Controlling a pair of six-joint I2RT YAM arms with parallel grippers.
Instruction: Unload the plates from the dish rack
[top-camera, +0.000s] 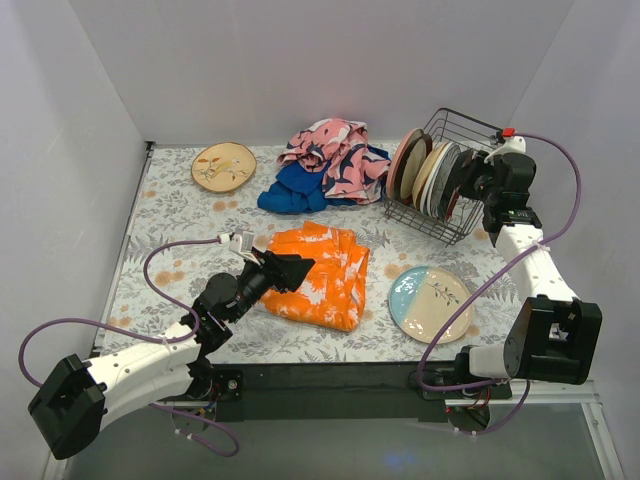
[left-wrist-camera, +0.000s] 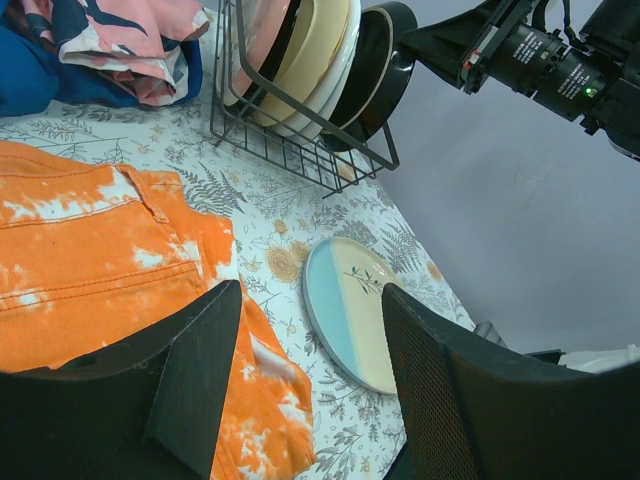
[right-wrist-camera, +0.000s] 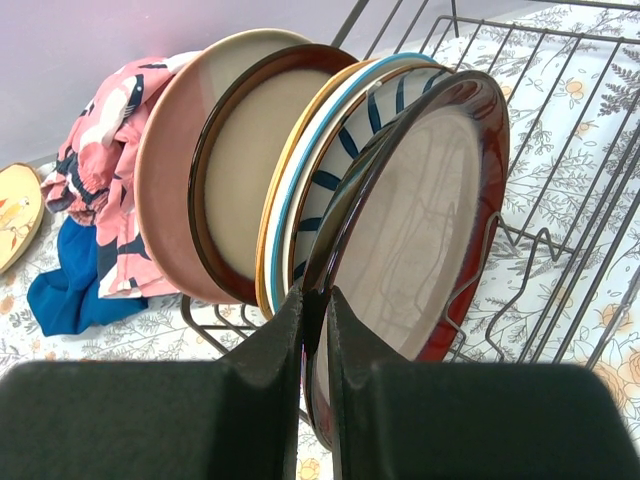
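Observation:
Several plates stand on edge in a black wire dish rack (top-camera: 432, 225) at the back right. The rightmost is a dark-rimmed plate (right-wrist-camera: 410, 230) with a pale centre, still in the rack. My right gripper has its fingertips on either side of that plate's near rim, closed on it. To its left lean striped and blue-rimmed plates, then a brown-rimmed plate (right-wrist-camera: 270, 160) and a pink plate (right-wrist-camera: 170, 190). My left gripper hangs open above the orange cloth, nothing between its fingers.
On the table lie a blue and cream plate (top-camera: 431, 304) at front right and a yellow plate (top-camera: 223, 167) at back left. An orange cloth (top-camera: 318, 275) covers the middle; pink and blue cloths (top-camera: 340, 160) are bunched left of the rack. The left side is clear but for the yellow plate and my left arm above the table.

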